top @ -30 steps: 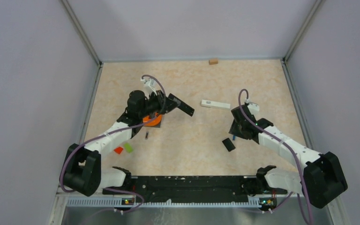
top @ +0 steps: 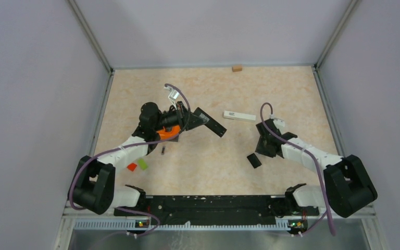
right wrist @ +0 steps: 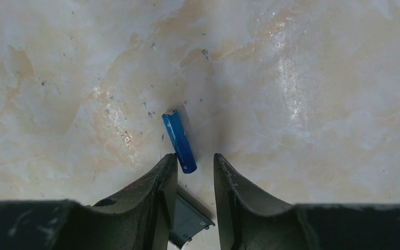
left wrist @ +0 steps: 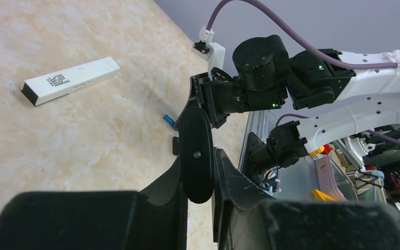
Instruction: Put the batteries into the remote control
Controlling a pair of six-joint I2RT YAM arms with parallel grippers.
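Note:
A long black remote control (top: 211, 123) is raised off the table, with my left gripper (top: 203, 120) shut on it. The left wrist view shows the remote (left wrist: 197, 156) end-on between the fingers. A blue battery (right wrist: 179, 140) lies on the table in the right wrist view. My right gripper is open over it, the battery's lower end between the fingertips, closer to the left one. From above, the right gripper (top: 259, 150) hides that battery. A black rectangular cover (top: 254, 160) lies just beside it, partly behind a finger in the right wrist view.
A white box (top: 239, 115) lies between the arms, farther back. Under the left arm is an orange item (top: 169, 133), with a small dark object (top: 163, 150) in front of it. Red (top: 132, 166) and green (top: 142, 164) pieces lie front left. The table's front middle is clear.
The left gripper has carried the remote slightly right and forward. My right gripper has come over the blue battery, which showed beside it in the top view a second ago.

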